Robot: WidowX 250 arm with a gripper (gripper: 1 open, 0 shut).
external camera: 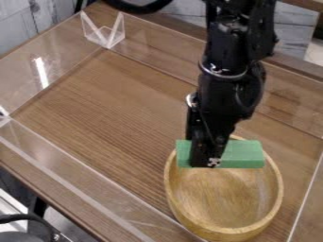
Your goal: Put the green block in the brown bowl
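A green block (243,154) hangs over the far part of the brown bowl (225,203), with my black gripper (211,156) shut on it. The block lies level, its long side running left to right. It covers part of the bowl's far rim, and the bowl's inside looks empty where it shows. How high the block is above the bowl I cannot tell.
Bare wooden table (108,118) spreads to the left of the bowl. A clear plastic stand (105,31) is at the far left corner. Transparent edging (76,184) runs along the table's near left side.
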